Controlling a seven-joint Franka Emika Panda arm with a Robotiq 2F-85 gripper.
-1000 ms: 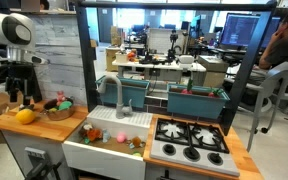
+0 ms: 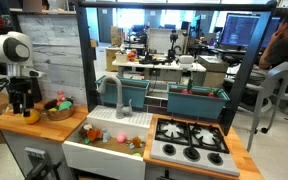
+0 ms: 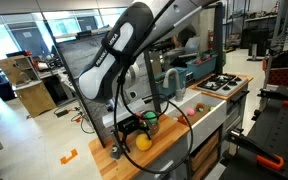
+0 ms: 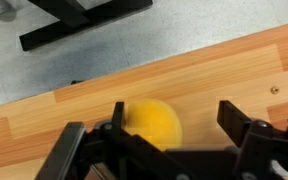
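A rounded yellow object [image 4: 154, 122] rests on the wooden counter. My gripper is open just over it in the wrist view, the yellow object lying nearer the left finger and a wide gap on the right. Whether that finger touches it, I cannot tell. Exterior view 1 has the gripper [image 2: 26, 108] low at the counter's left end, partly covering the yellow object [image 2: 31, 117]. From the other side, the yellow object [image 3: 143, 143] shows close by the gripper.
A brown bowl [image 2: 58, 110] with colourful items stands right of the gripper. Beyond it are the sink [image 2: 99, 158] holding several toys, a grey faucet [image 2: 121, 95] and a stove [image 2: 192, 145]. The counter's edge [image 4: 59, 95] runs close by the yellow object.
My gripper has come down from above the counter to the yellow object, which is now partly hidden in exterior view 1. The bowl and the sink toys look unmoved.
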